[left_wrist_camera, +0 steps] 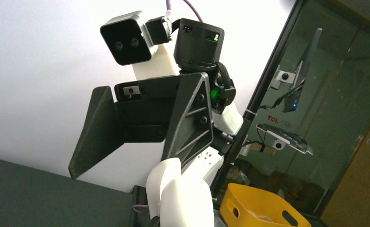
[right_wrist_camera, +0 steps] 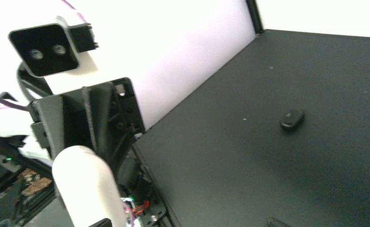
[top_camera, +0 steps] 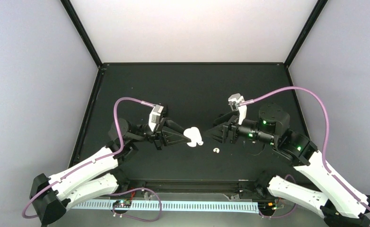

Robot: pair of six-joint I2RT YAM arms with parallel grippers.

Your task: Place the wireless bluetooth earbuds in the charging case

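A white charging case is held in my left gripper, which is shut on it; in the left wrist view the case fills the bottom centre and looks opened at its lid, and in the right wrist view it is at lower left. My right gripper stands open just right of the case, apart from it, with nothing seen between its fingers. One small white earbud shape lies on the table below and between the grippers.
The black table is clear at the back. A small dark object lies on it in the right wrist view. Walls stand around the table. A yellow bin is outside in the left wrist view.
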